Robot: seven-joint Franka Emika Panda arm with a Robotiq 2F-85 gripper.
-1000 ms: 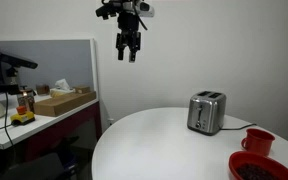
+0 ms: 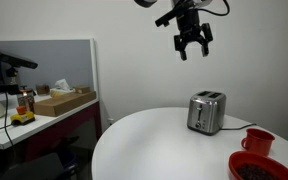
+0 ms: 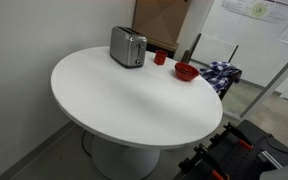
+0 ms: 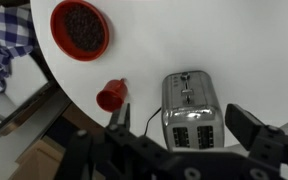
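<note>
High above the round white table (image 2: pixel 134 150), my gripper (image 2: pixel 194 54) is open and empty, its two fingers pointing down. Beneath and slightly to the right of it in exterior view 1 stands a silver two-slot toaster (image 2: pixel 206 112). The wrist view looks down on the toaster (image 4: pixel 192 112), which appears between the open fingers but well below them. A red mug (image 2: pixel 258 142) and a red bowl (image 2: pixel 242 157) with dark contents sit on the table to the toaster's right in exterior view 1.
A dark cord (image 2: pixel 239 127) trails from the toaster. Much of the tabletop (image 3: pixel 124 95) is bare. A side bench (image 2: pixel 44 122) holds boxes and small items. Checked cloth (image 3: pixel 219 75) lies beyond the bowl.
Over the last second my gripper has moved right in exterior view 1, from over the bare table towards the toaster. It stays open; the objects have not moved.
</note>
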